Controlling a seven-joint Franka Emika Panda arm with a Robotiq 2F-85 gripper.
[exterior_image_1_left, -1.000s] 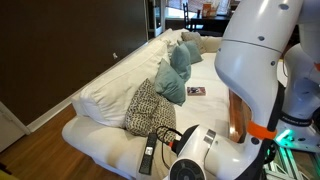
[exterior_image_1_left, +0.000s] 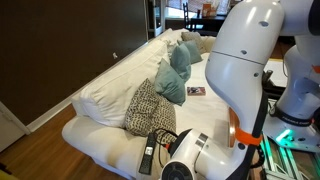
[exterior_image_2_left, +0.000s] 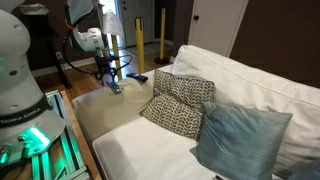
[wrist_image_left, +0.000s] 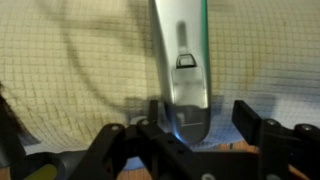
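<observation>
A silver remote control (wrist_image_left: 182, 70), its back with a battery-cover latch facing up, lies on pale ribbed cloth in the wrist view. My gripper is open around its lower end, one finger on each side. The left fingertip is close to the remote, and a gap shows on the right. In exterior view 2 the gripper (exterior_image_2_left: 106, 72) is low over the far sofa end, beside a small greyish object (exterior_image_2_left: 114, 87). The arm hides most of the fingers in exterior view 1.
A dark, long object (exterior_image_1_left: 148, 154) lies on the sofa near the gripper. Patterned cushions (exterior_image_2_left: 178, 103) and a blue-grey cushion (exterior_image_2_left: 240, 138) lean against the white backrest (exterior_image_2_left: 230, 75). The middle of the seat (exterior_image_2_left: 145, 150) is clear.
In exterior view 1 the arm has shifted a little to the left. The dark object and the cushions stay where they were.
</observation>
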